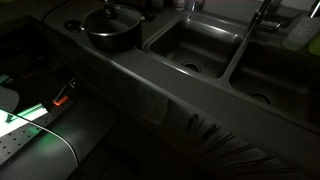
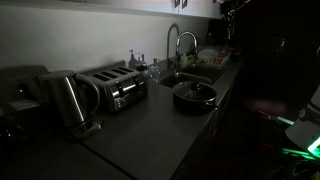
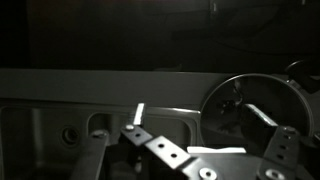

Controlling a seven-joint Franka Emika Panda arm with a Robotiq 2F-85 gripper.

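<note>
My gripper is open, its fingers (image 3: 140, 114) wide apart in the wrist view, with nothing seen held between them. Beyond the fingers in that view lie the double sink, to the left, and a dark round pot (image 3: 222, 99), to the right. The same lidded pot (image 1: 113, 38) rests on the counter left of the sink in exterior view 1. Exterior view 2 shows the pot (image 2: 194, 99) near the counter edge, with part of the white arm (image 2: 304, 134) at the far right. The gripper is hard to make out in both exterior views.
The scene is very dark. A toaster (image 2: 116, 86) and a metal kettle (image 2: 71, 100) stand along the wall. The sink (image 1: 195, 45) has a tall faucet (image 2: 183, 45) behind it. A strip of bare counter (image 1: 175, 80) runs in front of the sink.
</note>
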